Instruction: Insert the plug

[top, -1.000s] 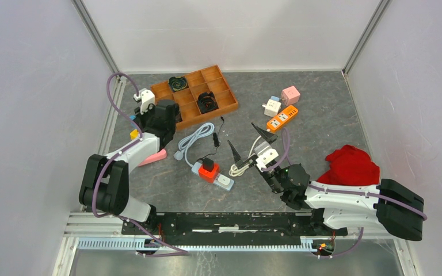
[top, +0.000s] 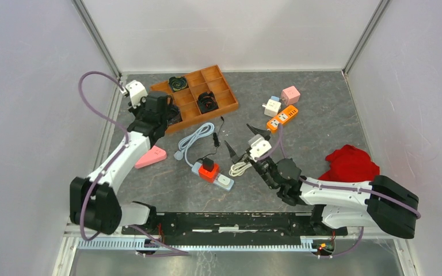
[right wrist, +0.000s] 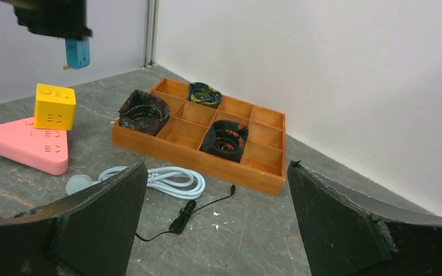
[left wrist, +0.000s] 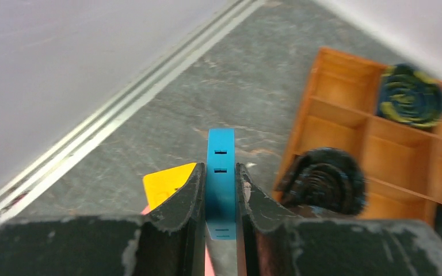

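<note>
A blue plug is clamped in my left gripper, raised in the air; the right wrist view shows the same blue plug (right wrist: 77, 53) with a small prong below it. Under and behind it, a yellow cube socket (right wrist: 55, 106) sits on a pink triangular power strip (right wrist: 26, 146), apart from the blue plug. My right gripper (top: 239, 141) stands open over the middle right of the table, nothing visible between its fingers.
A wooden compartment tray (top: 214, 76) with black coils stands at the back. Cables, a red adapter (top: 206, 175) on a grey strip, an orange strip (top: 282, 118), small adapters and a red cloth (top: 348, 167) lie around.
My left arm has moved toward the left and back, carrying the blue plug. The right arm has shifted slightly, its gripper still open.
</note>
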